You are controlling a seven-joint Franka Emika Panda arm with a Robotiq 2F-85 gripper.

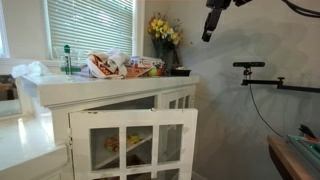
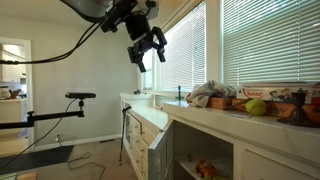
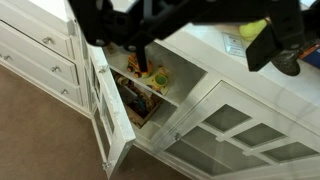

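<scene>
High above the white cabinet, my gripper hangs with its fingers spread and nothing between them. In the wrist view, the two dark fingers stand wide apart at the top, blurred. One white cabinet door with glass panes is swung open. Inside, yellow and orange items sit on a shelf, and further objects lie below it. The gripper touches none of these things.
Cluttering the countertop are bags, a tennis ball and a dark pot. Yellow flowers stand at the back corner. A camera on an arm juts out at the right.
</scene>
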